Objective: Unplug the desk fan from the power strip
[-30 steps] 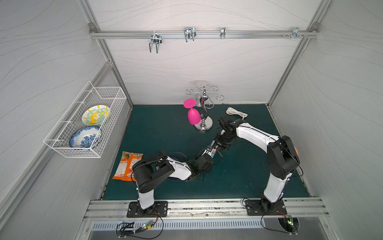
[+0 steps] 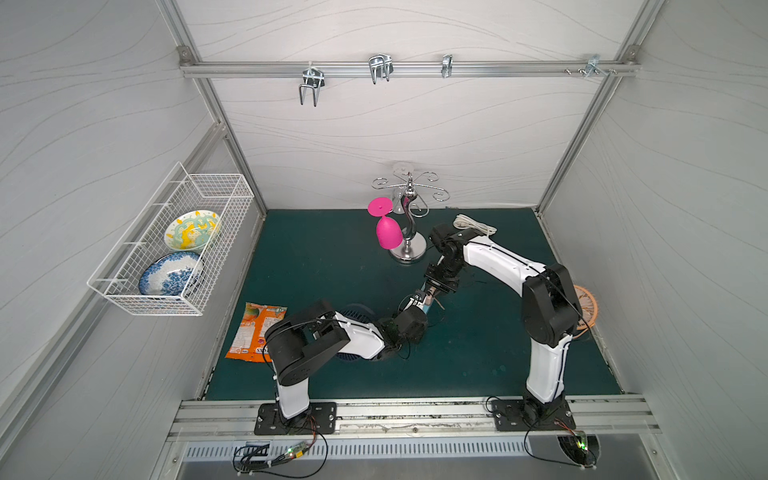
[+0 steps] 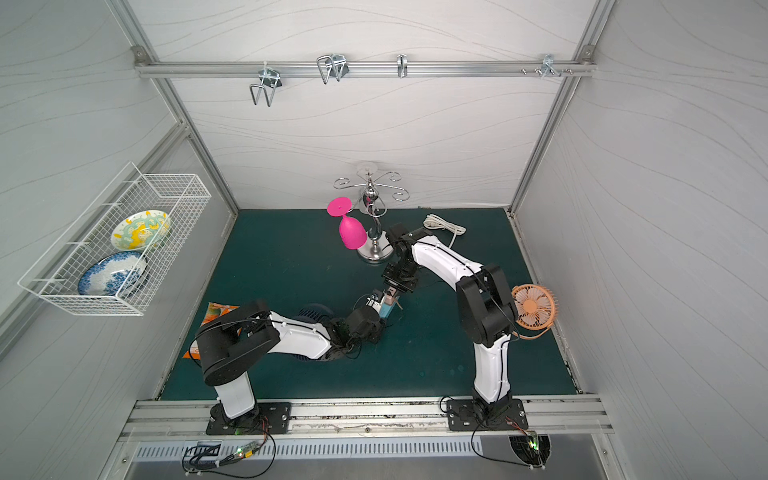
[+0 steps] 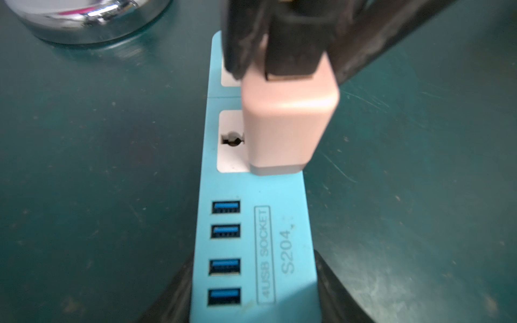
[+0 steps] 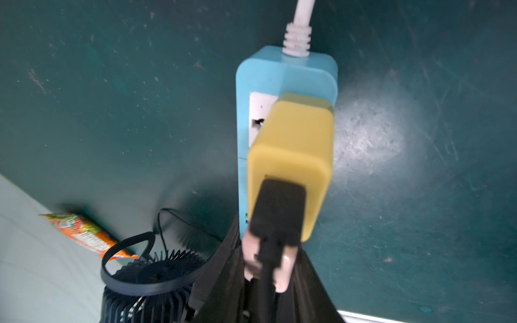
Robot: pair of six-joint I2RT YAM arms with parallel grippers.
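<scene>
The light blue power strip (image 4: 253,188) lies on the green table, its near end between the fingers of my shut left gripper. A pink plug block (image 4: 285,123) is on the strip's socket beside the USB ports, with a black connector (image 4: 296,43) on top. Around that block's upper part stand the parted fingers of my right gripper; whether both touch it is unclear. Farther along, a yellow plug block (image 5: 296,134) sits near the strip's white cord (image 5: 303,13), with a black connector (image 5: 280,210) in front. A dark fan (image 5: 156,269) stands left in the right wrist view.
A peach fan (image 3: 534,307) stands at the table's right edge. Behind my grippers is a metal stand (image 2: 409,249) with a pink goblet (image 2: 389,233) hanging from it. An orange bag (image 2: 254,332) lies left. The front right table area is clear.
My right gripper has shifted slightly up and left in the top left view, and its elbow has swung left, uncovering the peach fan. The left arm has stayed put on the strip.
</scene>
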